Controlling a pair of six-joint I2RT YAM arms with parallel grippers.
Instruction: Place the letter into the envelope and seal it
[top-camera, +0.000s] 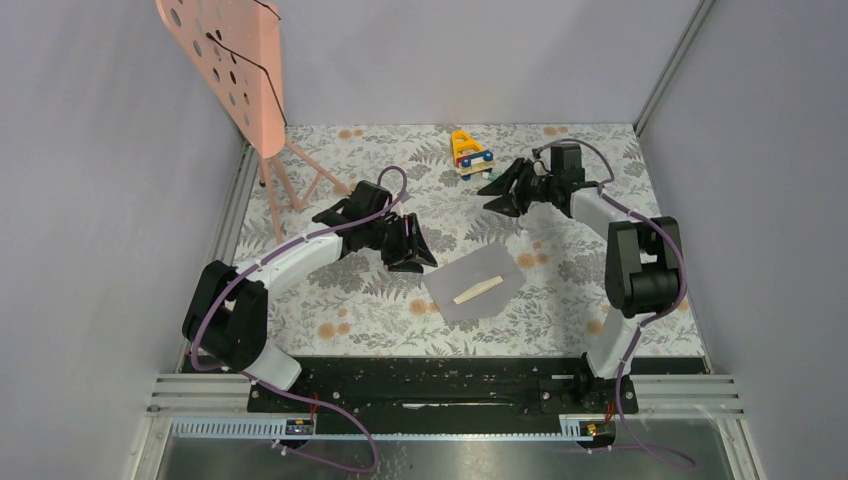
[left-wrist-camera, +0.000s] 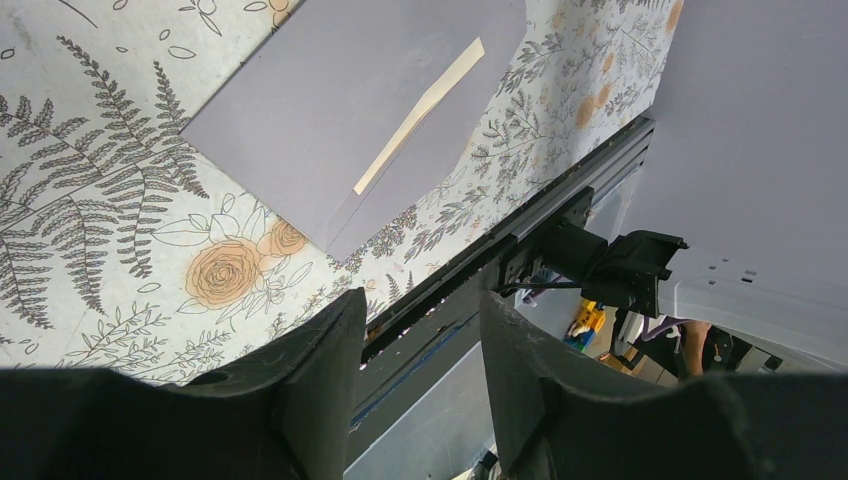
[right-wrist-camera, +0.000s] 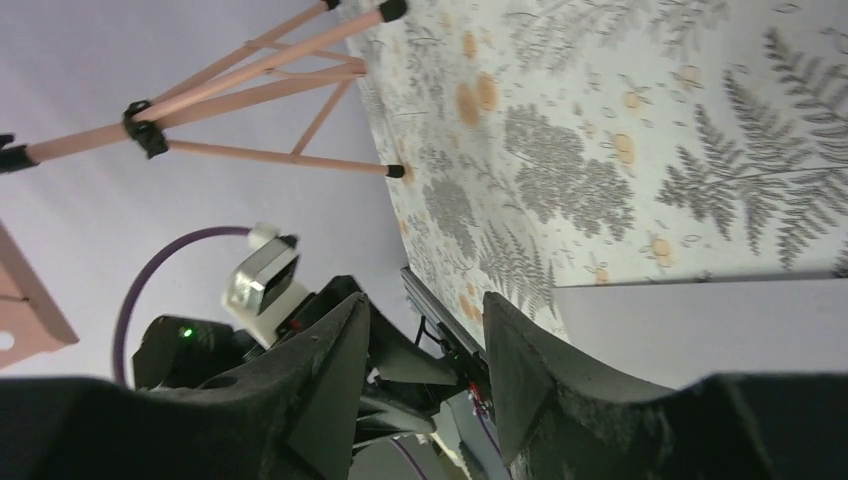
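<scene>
A grey envelope lies on the patterned mat, a cream strip along it; in the left wrist view the envelope shows the strip as narrow, and I cannot tell a separate letter. My left gripper hangs just above the envelope's upper-left corner, fingers apart with nothing between them. My right gripper is raised above and beyond the envelope's far edge, open and empty; a small green tube is partly hidden behind it. The right wrist view shows part of the envelope below.
A yellow and blue toy stands at the back of the mat. A pink stand with a perforated panel occupies the back left. The mat's right side and front left are largely clear.
</scene>
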